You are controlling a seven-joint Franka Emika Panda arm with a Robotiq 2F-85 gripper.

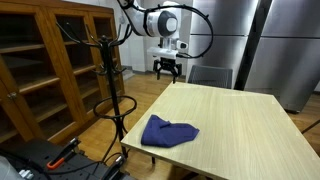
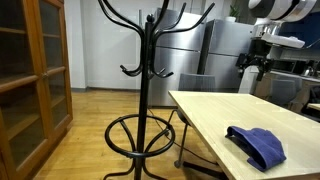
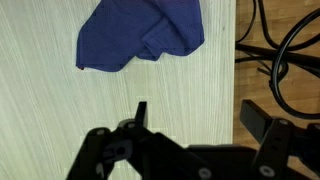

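Note:
A dark blue cloth lies crumpled and partly folded over near the left front corner of the pale wooden table. In exterior view 2 the same cloth shows a raised fold. My gripper hangs well above the table's far left end, clear of the cloth. From the wrist view, the gripper has its two black fingers wide apart, with only bare tabletop and floor between them. The cloth enters that view at the top, its upper part cut off by the frame.
A black coat rack with curved hooks stands on the floor beside the table's left edge. Behind the table is a grey chair. Glass-doored wooden cabinets line the left wall. Most of the tabletop is bare.

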